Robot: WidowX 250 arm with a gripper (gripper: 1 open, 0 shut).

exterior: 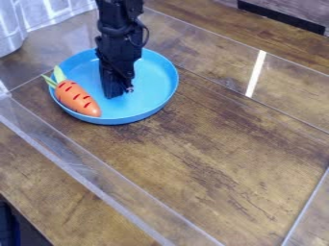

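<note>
A light blue round tray (152, 101) rests on the wooden surface at the upper left. An orange toy carrot (77, 97) with a pale green top lies on its left side, against the rim. The black gripper (115, 86) reaches down from the top into the middle of the tray, right of the carrot and apart from it. Its fingertips are dark and small; it appears shut, with nothing visible between them.
The wooden table (218, 173) is bare to the right and in front. Clear panels run along the left and right sides. A pale translucent object (23, 21) stands at the top left corner.
</note>
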